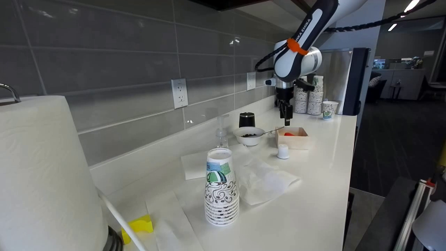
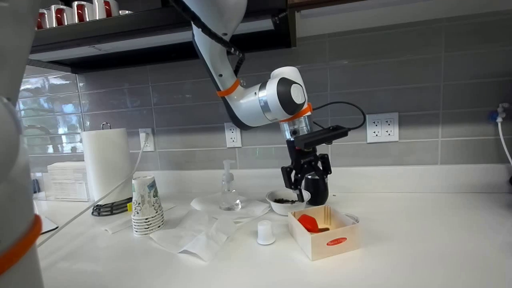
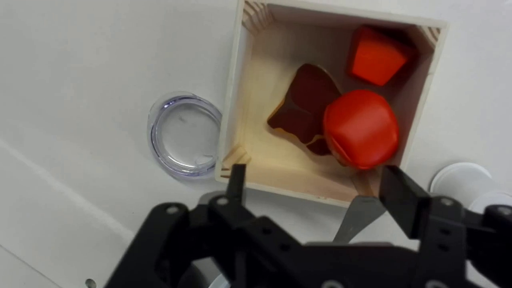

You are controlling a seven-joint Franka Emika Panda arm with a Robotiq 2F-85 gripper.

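My gripper hangs open over the near edge of the wooden box, its fingers (image 3: pixel 402 199) well apart. A grey spoon handle (image 3: pixel 360 216) shows between them, close to the right finger and not clasped. In exterior view 1 the spoon (image 1: pixel 274 130) leans from the white bowl (image 1: pixel 247 141), its handle reaching toward the box (image 1: pixel 294 142) just below my fingertips. Dark contents (image 2: pixel 283 201) sit in the bowl. Inside the box are a round red piece (image 3: pixel 362 129), an angular red piece (image 3: pixel 378 57) and a brown steak-shaped piece (image 3: pixel 307 103).
A clear round lid (image 3: pixel 186 135) touches the box's right side. Nearby stand a small white cup (image 2: pixel 265 233), a black tumbler (image 2: pixel 317 190) and a clear pump bottle (image 2: pixel 229 192). Stacked paper cups (image 1: pixel 221 188) and crumpled paper (image 1: pixel 267 184) occupy the counter toward the paper-towel roll (image 1: pixel 46 167).
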